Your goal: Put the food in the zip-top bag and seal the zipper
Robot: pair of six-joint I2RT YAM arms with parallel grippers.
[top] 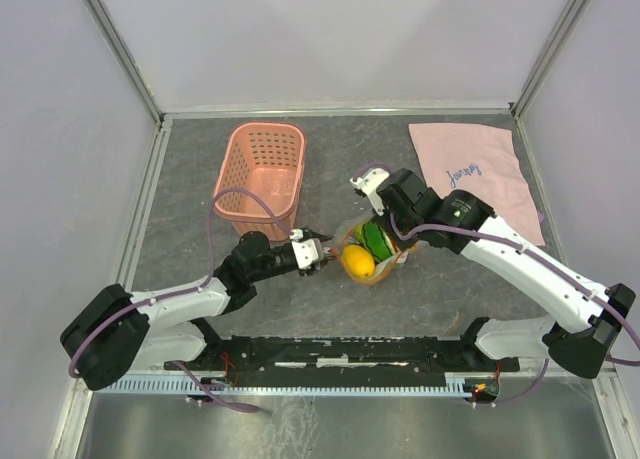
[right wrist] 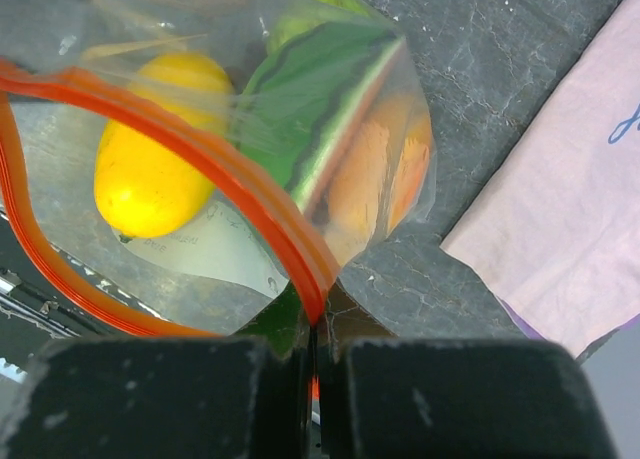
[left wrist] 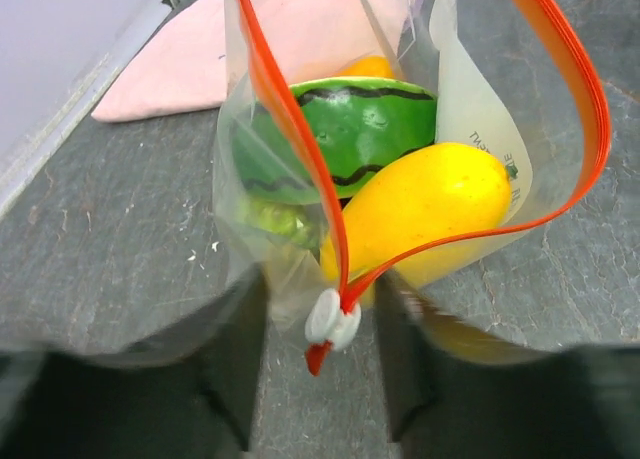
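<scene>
The clear zip bag [top: 350, 229] with orange zipper holds a yellow mango [left wrist: 420, 204], a watermelon piece [left wrist: 365, 129], something orange [right wrist: 370, 179] and something green. My right gripper is shut on the bag's zipper edge at one end. My left gripper is part open around the white slider [left wrist: 333, 319] at the other end of the zipper; its blurred fingers stand either side of it.
An empty pink basket [top: 262, 139] stands at the back left. A pink cloth bag [top: 470, 169] lies at the back right. The grey floor between is mostly clear.
</scene>
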